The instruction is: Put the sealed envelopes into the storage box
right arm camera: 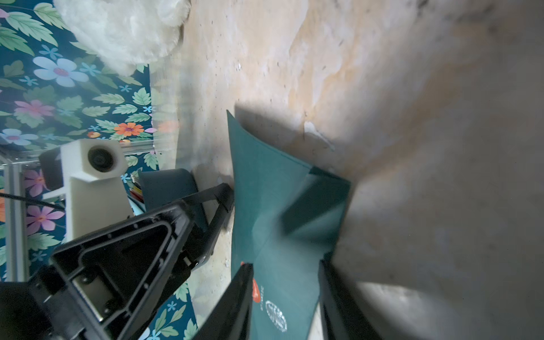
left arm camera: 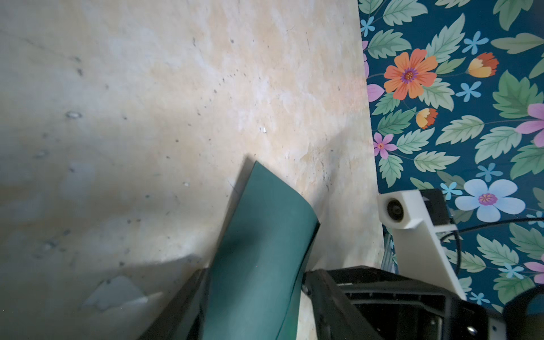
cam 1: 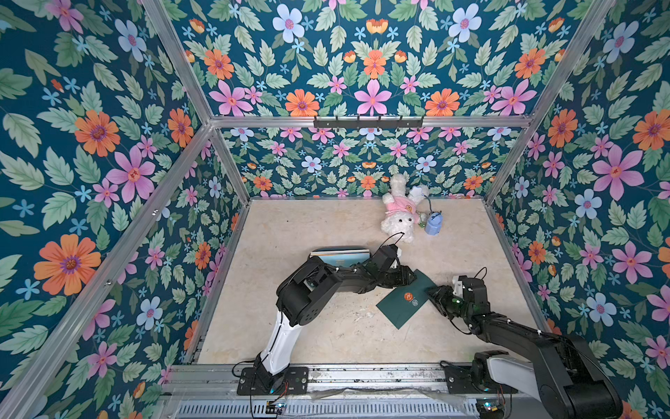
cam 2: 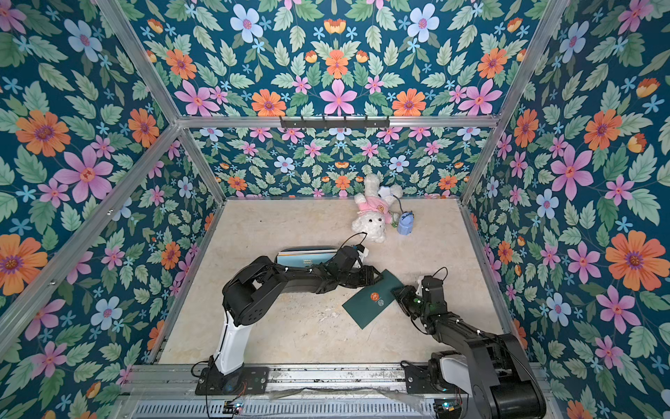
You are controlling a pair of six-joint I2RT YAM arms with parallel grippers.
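Note:
A dark green envelope (cam 1: 402,305) with an orange seal and a pale round mark lies slanted on the table. At its upper left edge is my left gripper (cam 1: 409,278), its fingers apart; in the left wrist view the envelope (left arm camera: 255,255) runs between them, its far edge bowed. My right gripper (cam 1: 434,292) meets the right side of the envelope. The right wrist view shows the fingers apart, the envelope (right arm camera: 283,226) between them and one far corner raised. Partly behind the left arm stands the storage box (cam 2: 307,257), with flat items inside.
A white plush toy (cam 1: 399,222) in pink lies at the back beside a small blue container (cam 1: 433,222). Bare table (cam 1: 279,223) shows at the back left and along the front.

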